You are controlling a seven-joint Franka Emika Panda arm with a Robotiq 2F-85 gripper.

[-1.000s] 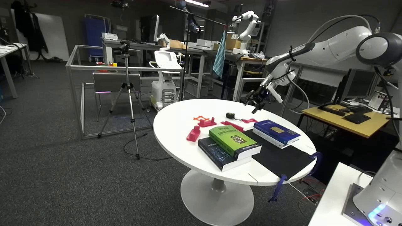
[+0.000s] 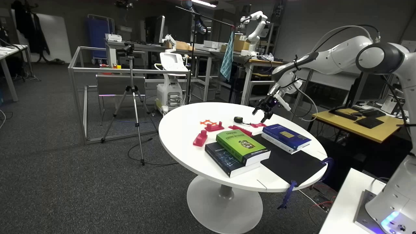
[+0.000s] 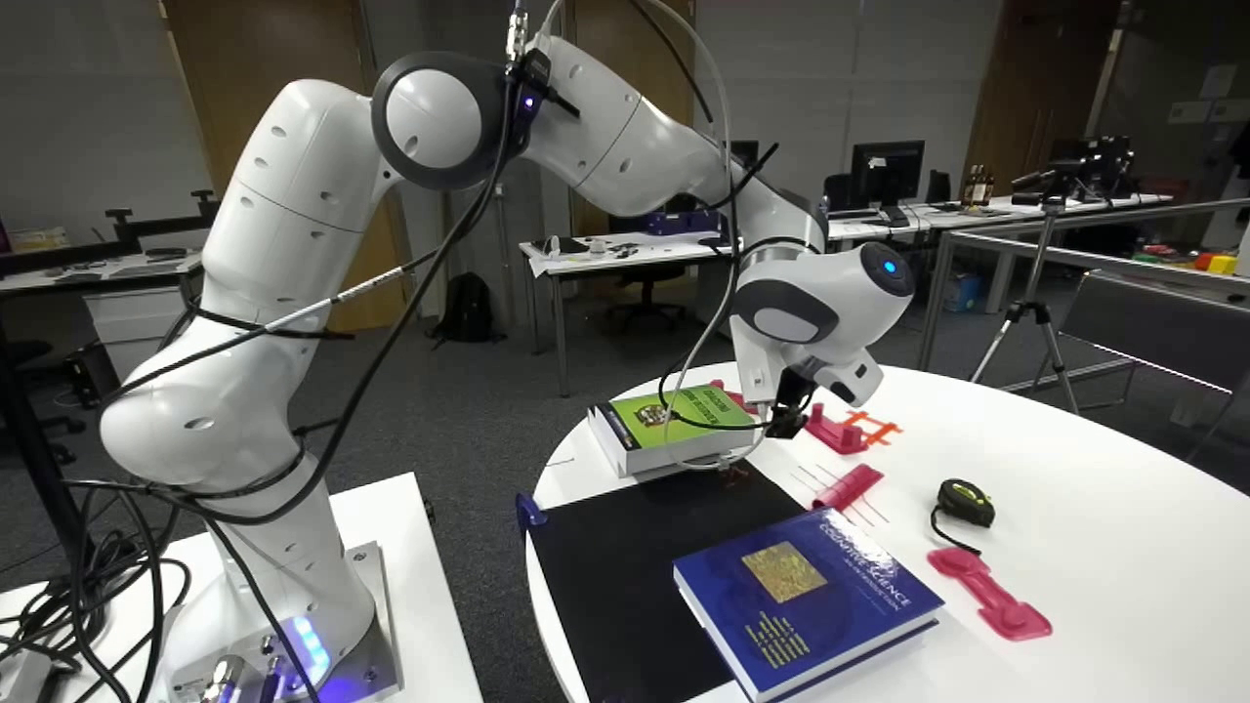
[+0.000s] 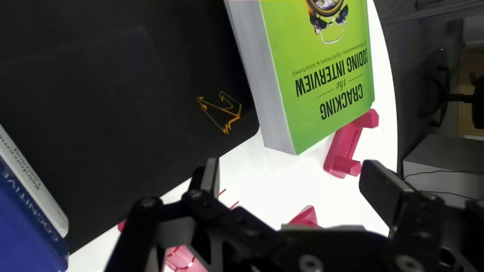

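My gripper is open, its two fingers wide apart with nothing between them. It hangs over the table, above the surface in both exterior views. A thick green book [image 2: 242,145] lies on a dark book [image 2: 230,162] near the table's edge. Across the black mat, a blue book [image 3: 809,596] rests on a white-edged one [image 2: 277,143]. In the wrist view the green book [image 4: 320,77] is ahead of the fingers to the upper right, and the blue book [image 4: 25,217] is at the lower left, partly out of frame.
Red plastic parts [image 2: 201,138], an orange piece [image 3: 869,428] and a black tape measure [image 3: 965,502] lie on the round white table [image 2: 181,124]. Between the two book stacks, the black mat [image 3: 633,574] is bare. Cables hang loosely along the arm.
In exterior view 1 the arm's elbow has shifted left and slightly down. The gripper sits a little lower, still open. Both book stacks are where they were.
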